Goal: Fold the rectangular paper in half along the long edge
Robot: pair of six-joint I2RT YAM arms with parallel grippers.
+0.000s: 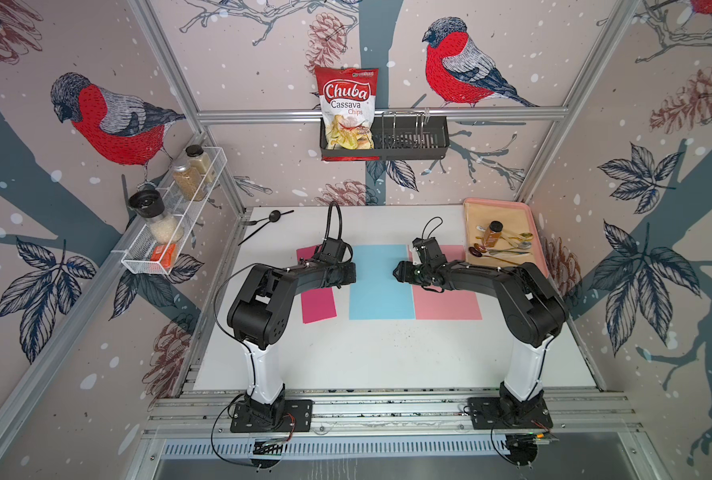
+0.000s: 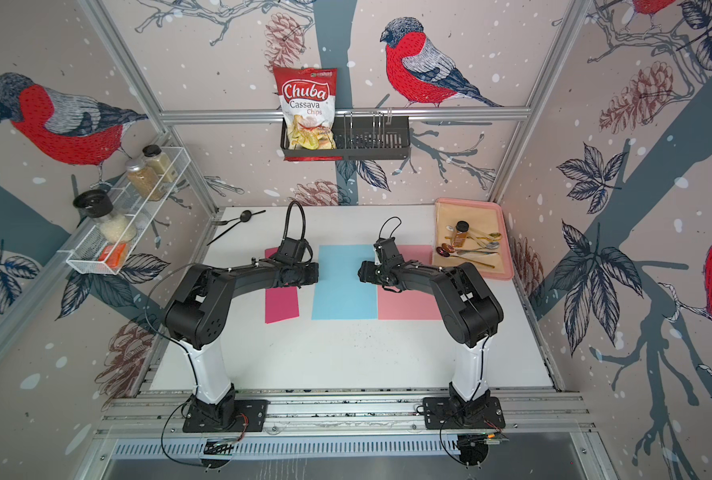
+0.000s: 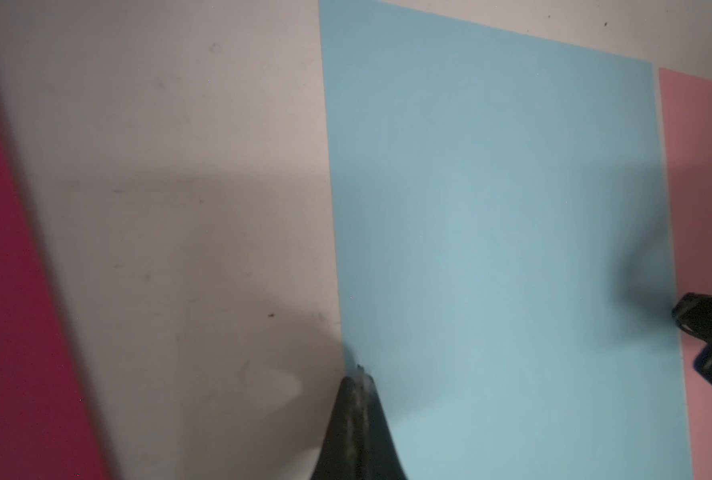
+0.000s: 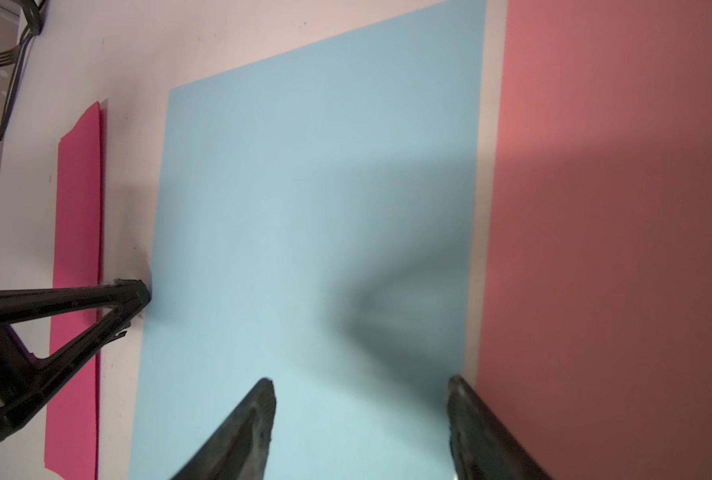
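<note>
A light blue paper sheet point(image 1: 378, 296) lies flat at mid-table, between a magenta paper point(image 1: 317, 308) on the left and a pink sheet point(image 1: 448, 304) on the right. My left gripper is shut, its tips down at the blue sheet's left edge; nothing clearly shows between them. My right gripper is open, low over the blue sheet's right side near its border with the pink sheet, with nothing visible between its fingers.
A tray point(image 1: 504, 206) with utensils and a jar stands at the back right. Black utensils point(image 1: 263, 222) lie at the back left. The front of the table is clear. A shelf point(image 1: 151, 260) hangs on the left.
</note>
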